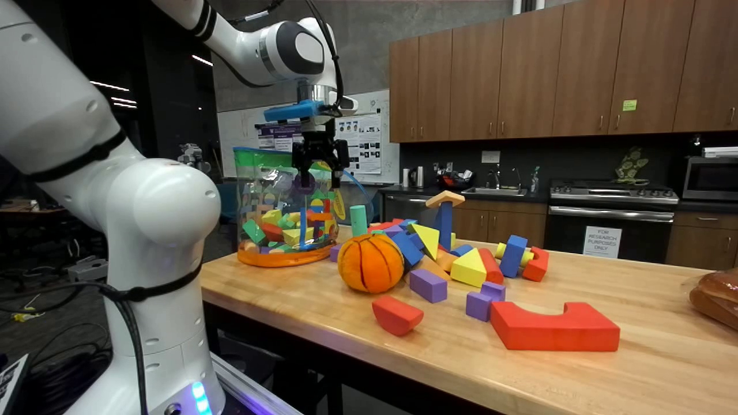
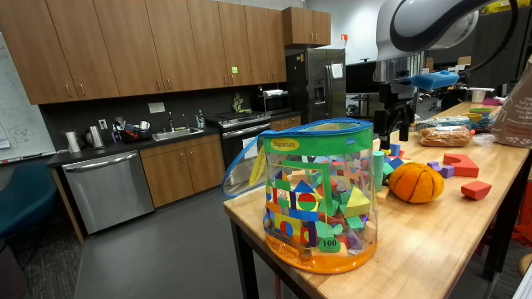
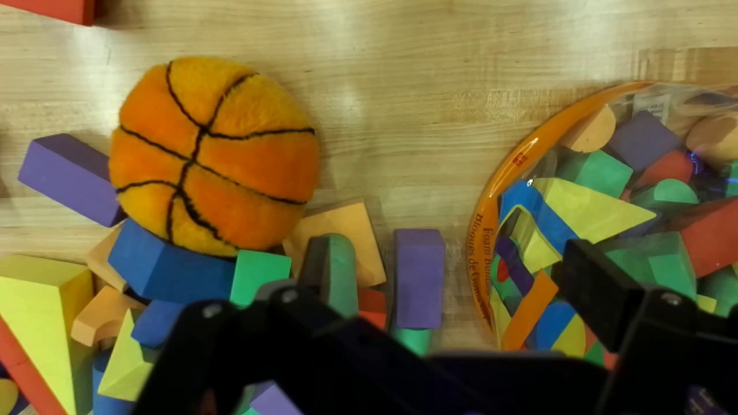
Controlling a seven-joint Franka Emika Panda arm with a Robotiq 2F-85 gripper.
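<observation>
My gripper is open, its two dark fingers wide apart and pointing down, with empty space between them. It hangs above the table just beside the clear block bag (image 2: 319, 137), which has a green band, a blue rim and an orange base and holds many foam blocks. In the wrist view, a purple block (image 3: 419, 276) lies on the table below the gap between the fingers. A green cylinder (image 1: 358, 220) stands upright near the bag. The orange plush basketball (image 1: 371, 263) rests on the table in front of the block pile.
Loose foam blocks are heaped past the ball, among them a tall blue block (image 1: 444, 222) with a tan piece on top. A red arch block (image 1: 555, 326) and a red half-round block (image 1: 397, 315) lie nearer the front edge. Bare tabletop extends to the right.
</observation>
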